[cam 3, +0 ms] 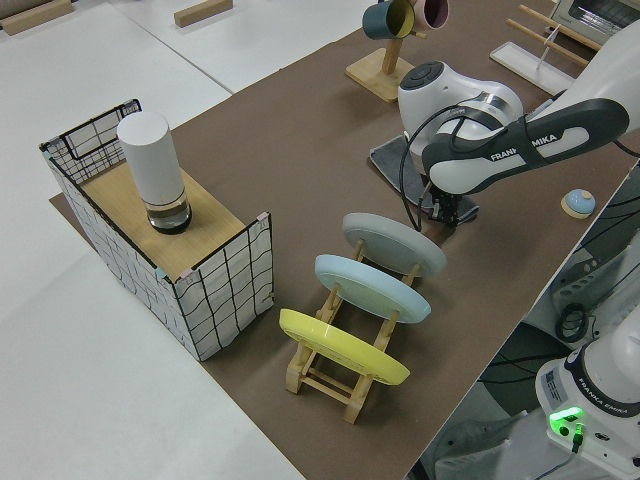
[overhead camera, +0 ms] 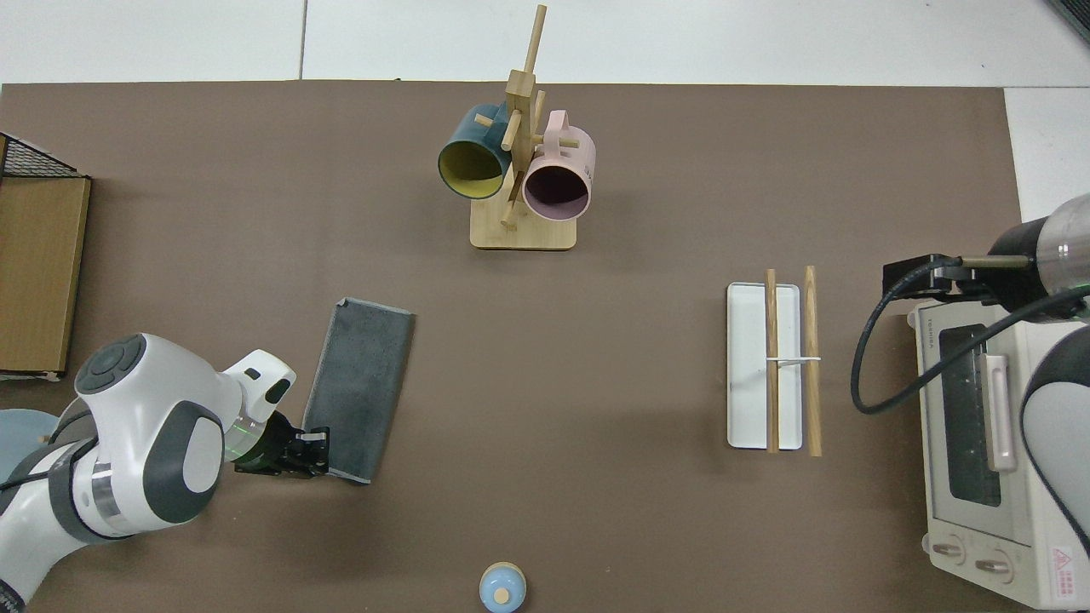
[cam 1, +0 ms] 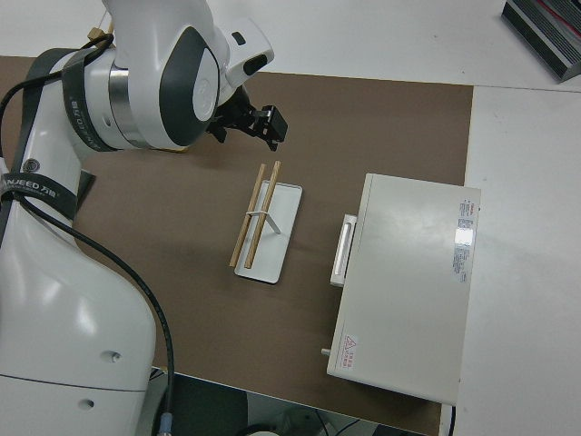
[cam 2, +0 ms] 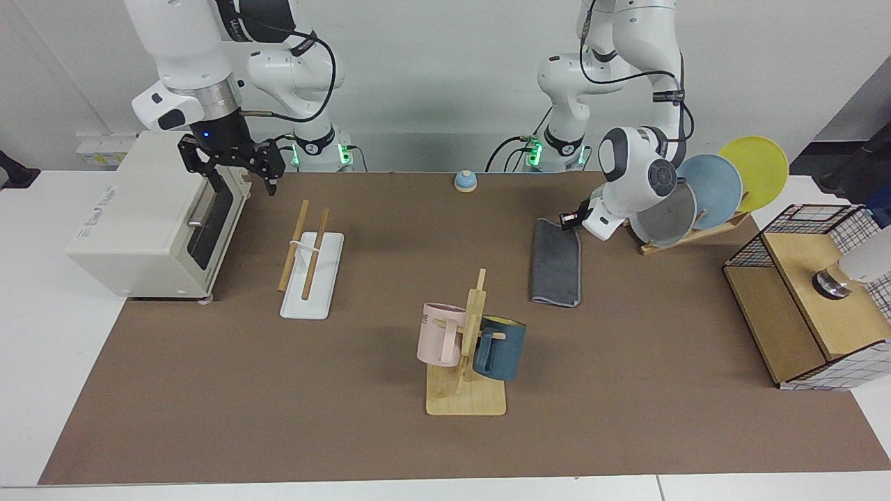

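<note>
My left gripper (overhead camera: 312,451) hangs over the lower end of a dark grey-blue towel (overhead camera: 359,378) at the left of the top view; its fingers are too small to judge. My right gripper (cam 2: 234,163) is above the front of a white toaster oven (cam 2: 133,238), its finger state unclear. A white board with two wooden sticks (overhead camera: 747,363) lies left of the oven. A pink mug (overhead camera: 568,179) and a blue mug (overhead camera: 460,140) hang on a wooden mug tree (overhead camera: 490,235).
A dish rack holds grey, blue and yellow plates (cam 3: 340,350). Beside it stands a wire-sided wooden shelf (cam 2: 777,325) with a white cylinder (cam 3: 152,160). A small blue round object (overhead camera: 501,594) lies at the near edge. The middle of the mat is clear.
</note>
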